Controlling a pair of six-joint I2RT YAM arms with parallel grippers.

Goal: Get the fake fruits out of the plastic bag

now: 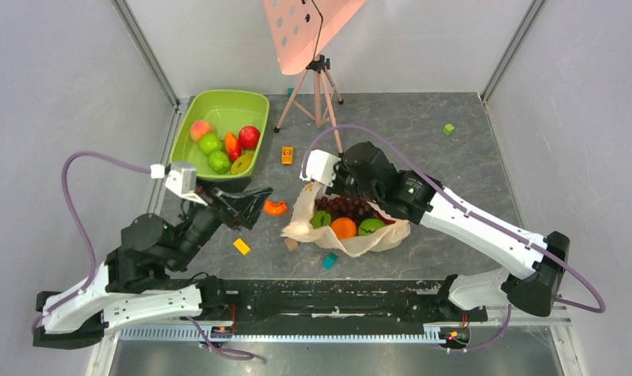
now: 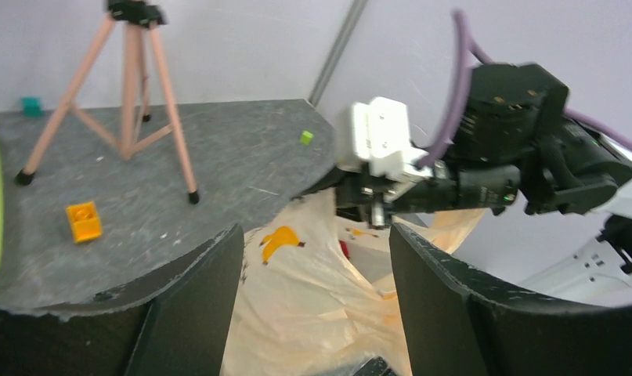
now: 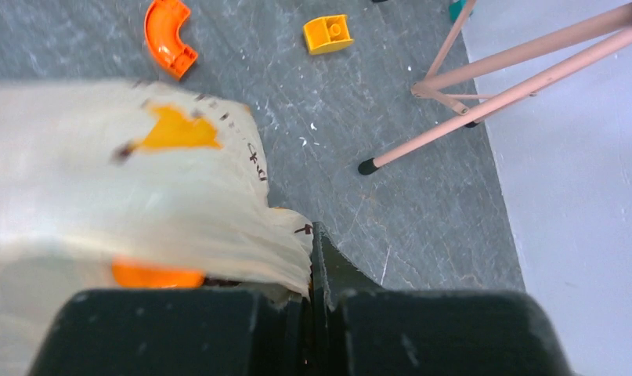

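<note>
The pale plastic bag (image 1: 305,216) stands on the floor, its mouth spread upward in the top view. Inside it lie an orange (image 1: 344,228), dark grapes (image 1: 345,207), a green fruit (image 1: 370,226) and a green pepper-like piece (image 1: 320,219). My right gripper is shut on the far rim of the bag, pinching its edge between the fingertips. In the left wrist view the bag's side (image 2: 308,290) shows beyond my left gripper, which is open and empty, left of the bag.
A green basin (image 1: 267,106) with several fruits stands at the back left. Loose toy pieces lie around: an orange curve (image 1: 276,208), an orange block (image 1: 287,155), a yellow block (image 1: 242,247) and a teal block (image 1: 330,261). A pink tripod (image 1: 318,98) stands behind the bag.
</note>
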